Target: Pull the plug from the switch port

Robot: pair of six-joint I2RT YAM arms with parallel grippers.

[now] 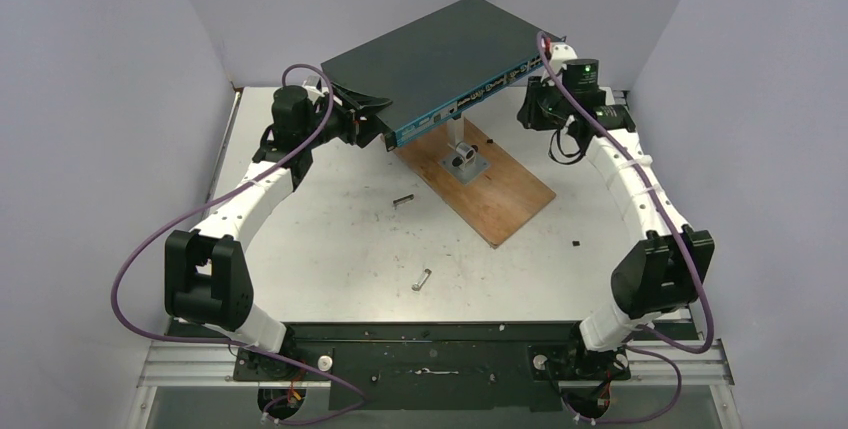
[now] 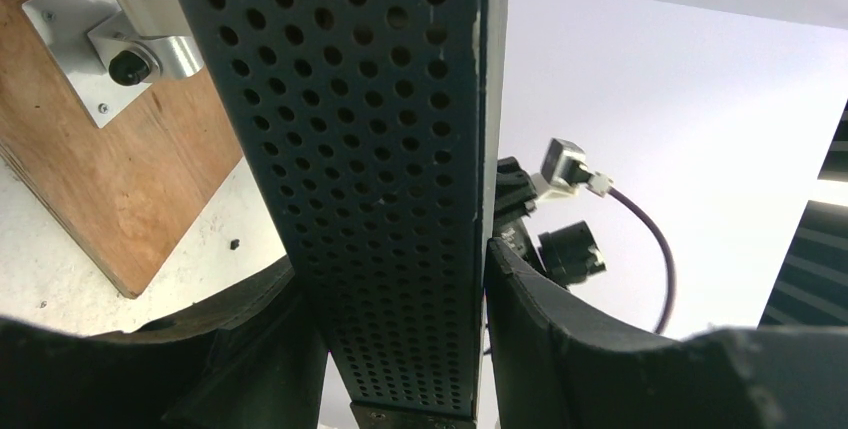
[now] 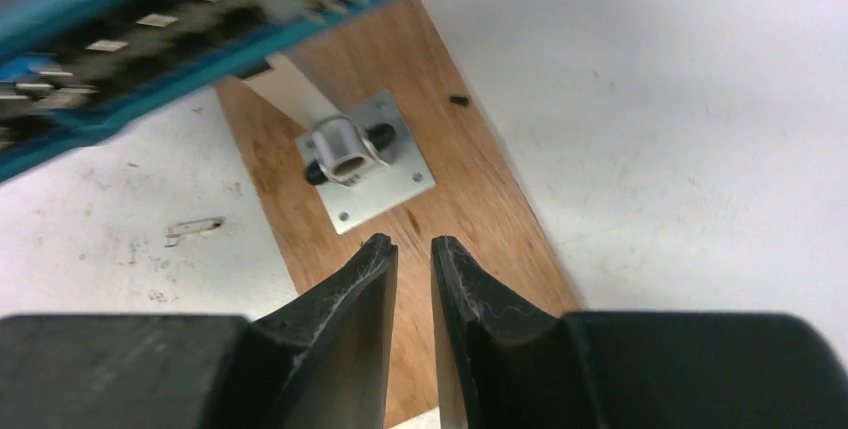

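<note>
The dark switch point(image 1: 430, 59) stands on a metal mount, its blue-edged port face point(image 3: 150, 59) crossing the top of the right wrist view, blurred. My left gripper point(image 1: 370, 114) is shut on the switch's left end, whose perforated side point(image 2: 370, 199) fills the middle of the left wrist view. My right gripper hangs off the switch's right end, over the board, its fingertips slightly apart with nothing visible between them. I cannot make out a plug in the ports.
A wooden board point(image 1: 510, 209) carries the metal bracket point(image 1: 465, 169). Small loose metal pieces point(image 1: 421, 279) lie on the white table, which is mostly clear at the front. Purple cables run along both arms.
</note>
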